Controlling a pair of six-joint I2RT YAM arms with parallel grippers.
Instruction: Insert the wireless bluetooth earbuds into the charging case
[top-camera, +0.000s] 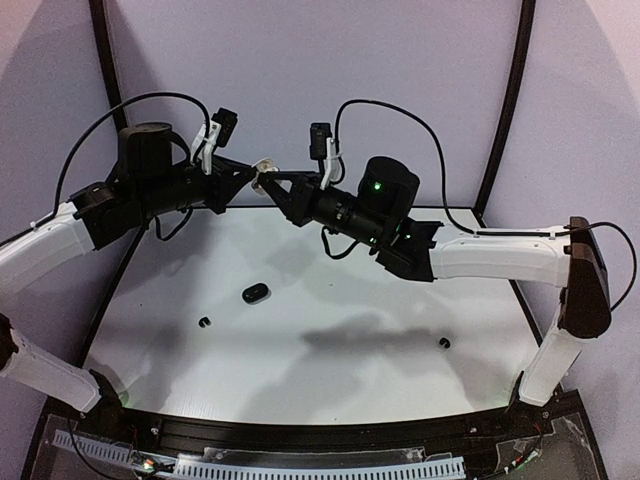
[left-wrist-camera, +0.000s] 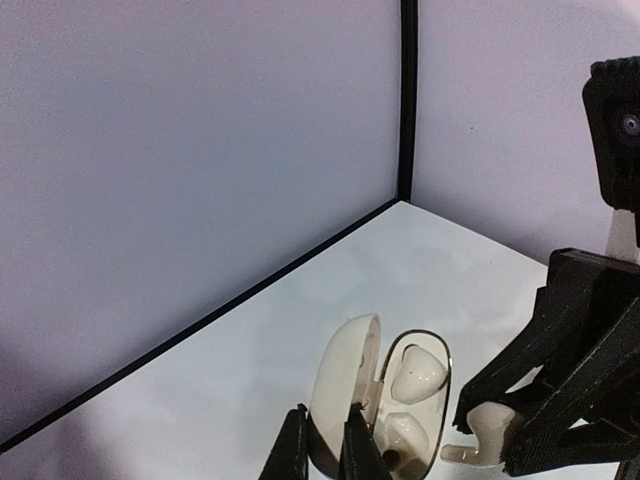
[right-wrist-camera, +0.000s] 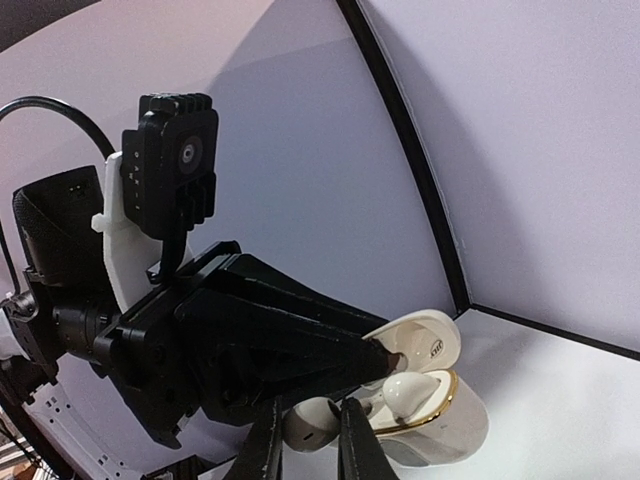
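The open white charging case (left-wrist-camera: 335, 390) is held in the air by my left gripper, which is shut on it; one white piece (left-wrist-camera: 418, 375) shows in its upper compartment, and the lower part's content is unclear. My right gripper is shut on a white earbud (right-wrist-camera: 310, 423), seen just right of the case in the left wrist view and in front of it in the right wrist view. In the top view the two grippers meet above the back of the table.
A black oval case (top-camera: 255, 292) and two small black earbuds (top-camera: 204, 322) (top-camera: 444, 342) lie apart on the white table (top-camera: 330, 380), whose surface is otherwise clear. Pale walls with dark edges stand at the back and sides.
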